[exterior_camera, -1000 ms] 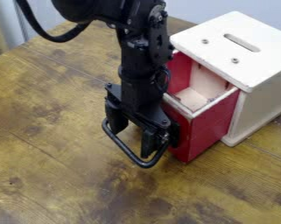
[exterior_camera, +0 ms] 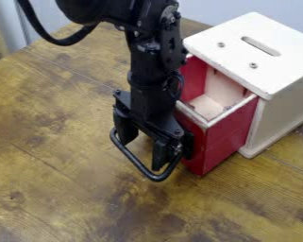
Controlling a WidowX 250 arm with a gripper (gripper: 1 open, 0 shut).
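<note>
My black gripper (exterior_camera: pixel 146 142) is low over the wooden table, just left of a white box (exterior_camera: pixel 262 66) with a red drawer pulled open. The red drawer (exterior_camera: pixel 222 140) on the box's near left side stands beside the gripper, and its open top shows a pale interior (exterior_camera: pixel 219 93). Whether the fingers are open or shut, or hold anything, I cannot tell, as the gripper body and a black loop hide them.
The wooden table (exterior_camera: pixel 53 161) is clear to the left and in the foreground. The box fills the back right, and a pale wall runs behind the table's far edge.
</note>
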